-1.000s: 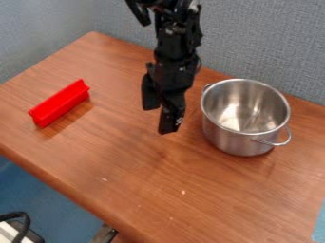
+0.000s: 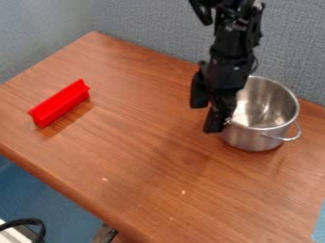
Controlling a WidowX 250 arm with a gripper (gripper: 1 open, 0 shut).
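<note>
The black gripper (image 2: 212,108) hangs over the left part of a steel pot (image 2: 265,112) on the right of the wooden table, partly hiding it. Its lower finger reaches down at the pot's left side; whether it is inside or outside the wall, and how far apart the fingers are, is unclear.
A red bar (image 2: 59,102) lies on the table at the left. The middle and front of the table are clear. A grey padded wall runs behind, and a black cable is at the lower left.
The gripper has moved right, from left of the pot to over its left part. The pot appears shifted slightly to the right. The red bar is unchanged.
</note>
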